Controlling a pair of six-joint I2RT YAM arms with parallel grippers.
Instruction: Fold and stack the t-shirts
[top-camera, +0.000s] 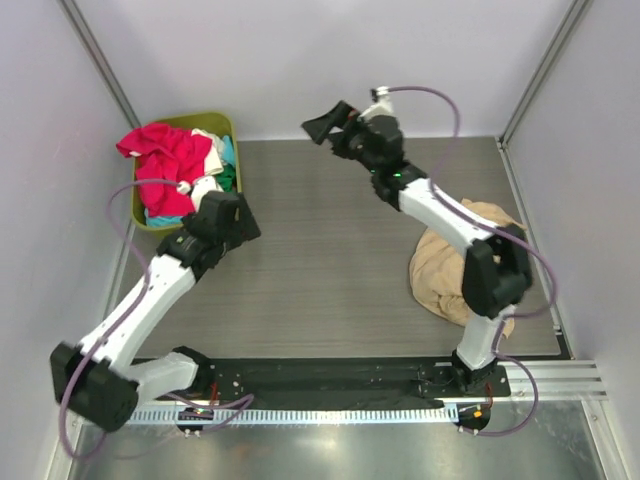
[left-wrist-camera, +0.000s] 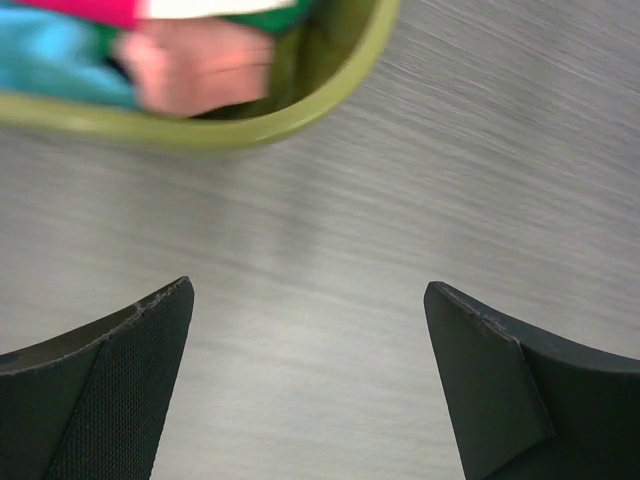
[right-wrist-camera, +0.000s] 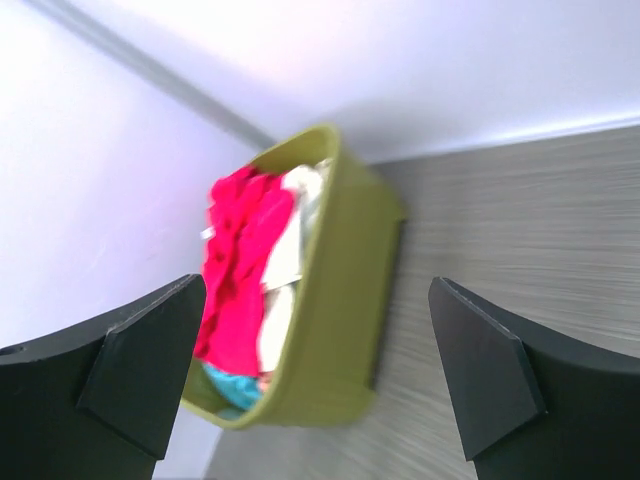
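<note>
An olive bin at the back left holds crumpled shirts: red, cream, blue, green and pink. My open left gripper is just below the bin's front right corner; in its wrist view, bare table lies between the fingers, with the bin rim beyond. My right gripper is open and raised at the back centre, right of the bin, facing it in the right wrist view. A tan shirt lies crumpled at the right, partly hidden by the right arm.
The middle of the table is clear. Pale walls close in the back and both sides.
</note>
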